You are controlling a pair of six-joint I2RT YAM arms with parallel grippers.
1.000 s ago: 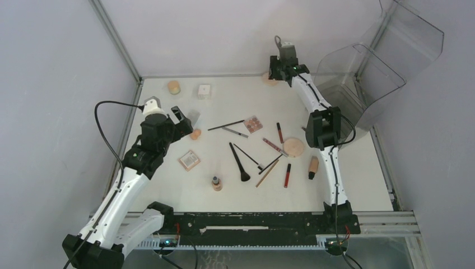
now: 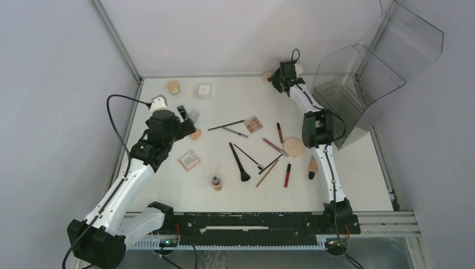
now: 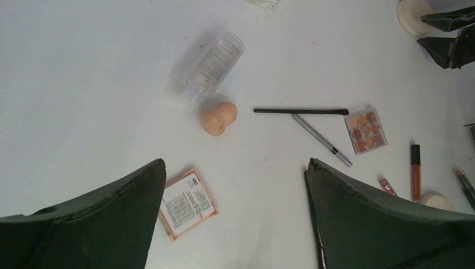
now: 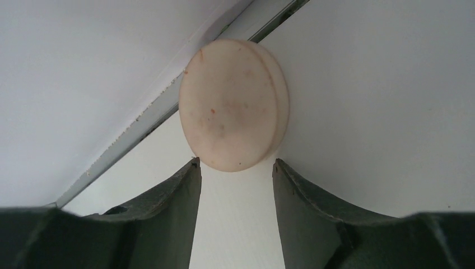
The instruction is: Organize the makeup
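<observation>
A pale pink round puff [image 4: 229,103] lies against the back edge of the table. My right gripper is open just short of it, nothing between its fingers. My left gripper hangs open over the left side, above a peanut-shaped sponge [image 3: 218,119], a boxed compact [image 3: 186,203] and a clear cylinder [image 3: 215,67]. An eyeshadow palette [image 2: 252,124], several brushes, pencils and lip products, a foundation bottle [image 2: 217,185], a tube [image 2: 313,166] and a larger round puff [image 2: 293,147] lie loose across the middle and front.
A clear acrylic organizer [image 2: 358,89] stands at the back right, beside my right arm. A white box [image 2: 204,91] and a small jar [image 2: 173,87] stand at the back left. The front left and far right front of the table are mostly bare.
My right gripper has lowered and turned toward the puff at the back edge. My left arm has shifted slightly to the right and forward.
</observation>
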